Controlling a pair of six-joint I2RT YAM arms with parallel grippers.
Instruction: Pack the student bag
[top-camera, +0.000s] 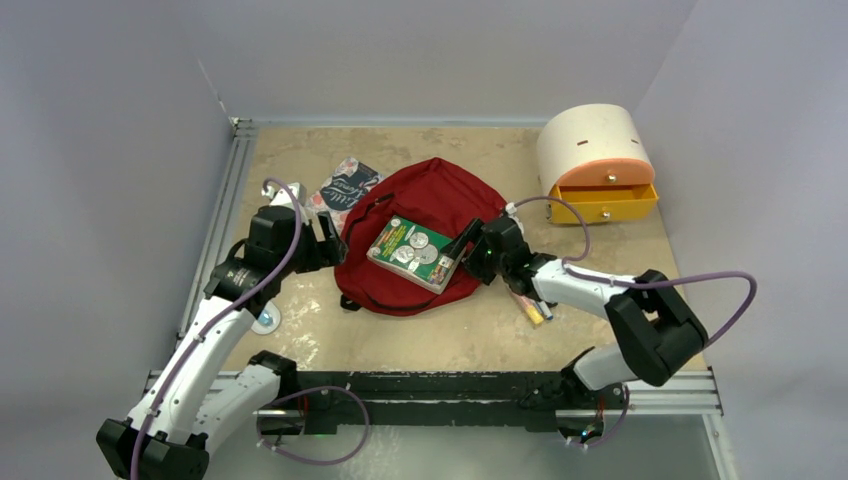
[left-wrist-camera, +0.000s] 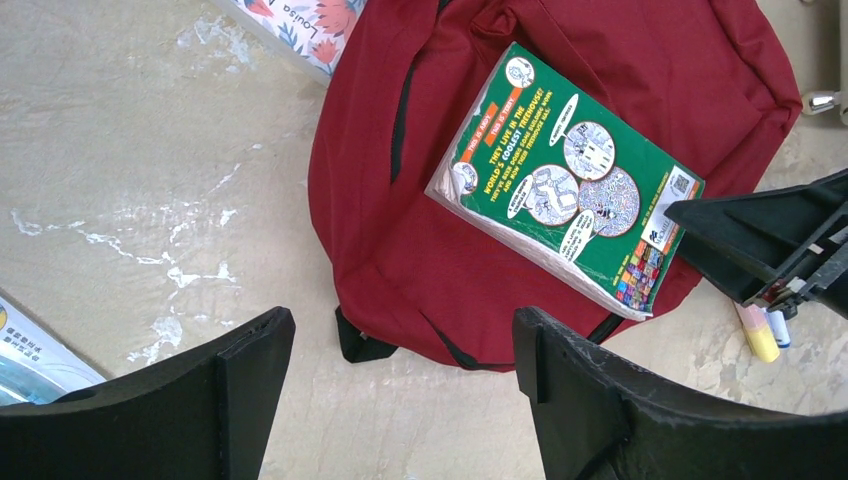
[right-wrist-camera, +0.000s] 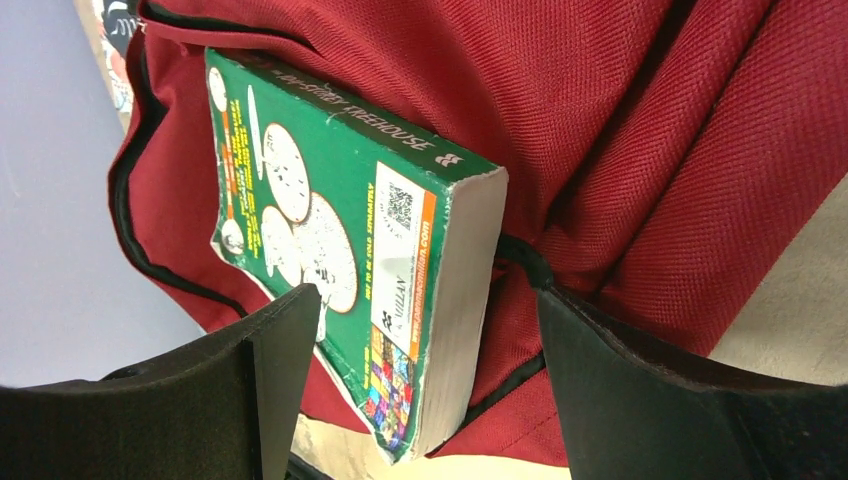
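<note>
The red bag (top-camera: 440, 185) lies flat in the middle of the table. On it rests a thick green book (left-wrist-camera: 560, 165), its back cover up, partly inside the bag's opening. At the book's right end is my right gripper (top-camera: 459, 252); its fingers are apart, and the near end of the book (right-wrist-camera: 460, 310) shows between its fingers in the right wrist view, with no grip visible. Left of the bag my left gripper (top-camera: 328, 240) stands open and empty. A second, floral book (top-camera: 346, 187) lies at the bag's upper left, partly under its edge.
A white cabinet (top-camera: 590, 140) with an open yellow drawer (top-camera: 606, 204) stands at the back right. Markers (top-camera: 529, 307) lie below the right arm. A clear-and-white item (left-wrist-camera: 40, 355) lies at the left. Front table area is mostly clear.
</note>
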